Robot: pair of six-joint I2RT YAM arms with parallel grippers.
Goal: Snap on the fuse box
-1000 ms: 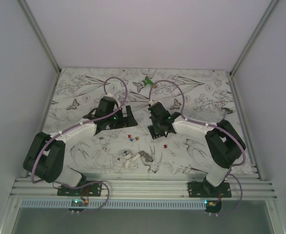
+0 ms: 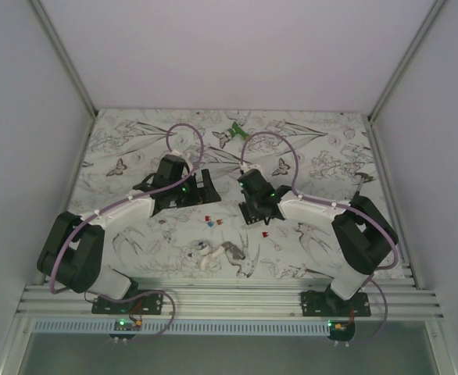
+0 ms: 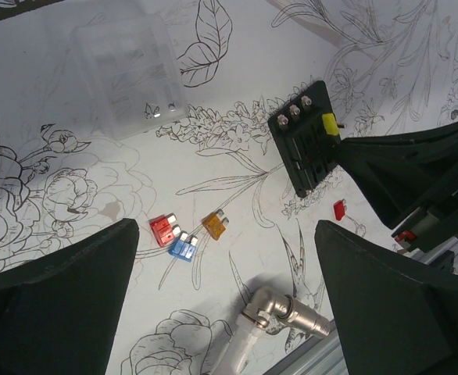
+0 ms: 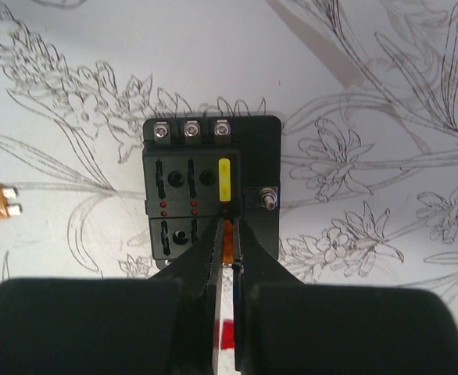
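Note:
The black fuse box (image 4: 159,195) lies flat on the patterned table, a yellow fuse (image 4: 224,179) seated at its upper right. My right gripper is over its lower right, shut on an orange fuse (image 4: 227,234) that stands at the slot below the yellow one; whether it is seated is hidden by the fingers. My left gripper (image 2: 205,187) hangs open to the left of the box, nothing between its wide-spread fingers.
Loose red (image 3: 164,230), blue (image 3: 183,247) and orange (image 3: 215,224) fuses lie between the grippers, another red one (image 3: 339,209) nearer the front. A clear plastic container (image 3: 131,74) and metal pipe fittings (image 3: 272,312) are nearby.
My right arm has shifted slightly to the right and toward the front over the fuse box since about a second ago. The left arm looks unmoved.

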